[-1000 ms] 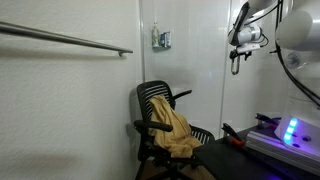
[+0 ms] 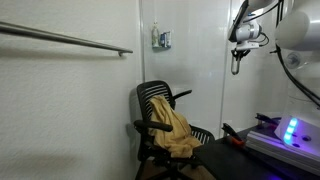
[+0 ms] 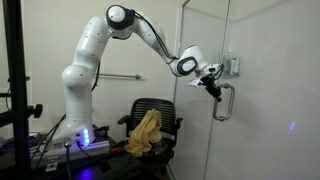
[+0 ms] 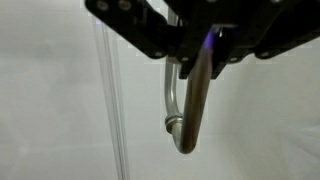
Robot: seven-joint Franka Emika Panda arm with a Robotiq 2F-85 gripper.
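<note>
A metal D-shaped door handle (image 4: pixel 195 105) fills the middle of the wrist view, its bar running up between the fingers of my gripper. The fingers are shut on that bar near its upper end. In exterior view 2 the handle (image 3: pixel 225 102) sticks out from a pale glass door (image 3: pixel 255 120), and my gripper (image 3: pixel 213 84) is at its upper left. Exterior view 1 shows the handle (image 2: pixel 236 64) hanging just below the gripper (image 2: pixel 241 49) at the top right. The fingertips themselves are mostly dark and hard to make out.
An office chair (image 3: pixel 168 125) with a tan cloth (image 3: pixel 147 134) draped over it stands below the arm. A long rail (image 2: pixel 60 36) runs along the left wall. Dispenser bottles (image 2: pixel 161 39) are mounted on the wall. Open space lies right of the handle.
The arm shows hardly any movement at the handle, but the gripper has closed on it. The chair, cloth and handle look the same as before.
</note>
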